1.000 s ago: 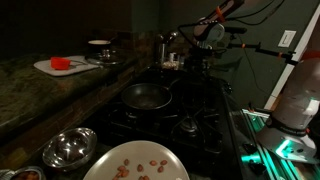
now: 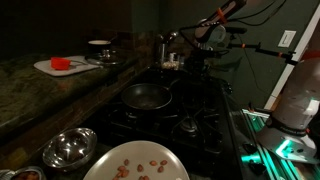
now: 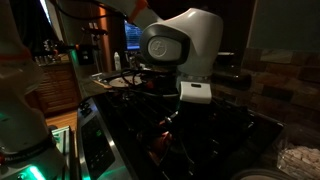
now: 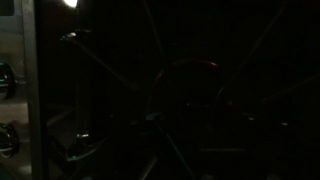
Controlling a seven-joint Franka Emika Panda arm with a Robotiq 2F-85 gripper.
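Observation:
The white arm (image 3: 182,50) reaches over the dark stovetop in exterior view 2, its wrist tilted downward. Below it my gripper (image 3: 168,138) is lost in shadow, and neither its finger gap nor anything between the fingers can be made out. A small reddish spot (image 3: 157,150) shows near it, too dim to name. In the wrist view, dark burner grates (image 4: 160,120) fill most of the frame, with a faint red glint (image 4: 212,66) on a curved edge. A black pan (image 2: 147,97) rests on the stove in exterior view 1.
A cream plate with several reddish pieces (image 2: 140,148) lies at the front, beside a metal bowl (image 2: 70,148). On the back counter a white tray (image 2: 48,70) bears a red item (image 2: 60,63). Stove knobs (image 4: 8,138) line the left edge of the wrist view.

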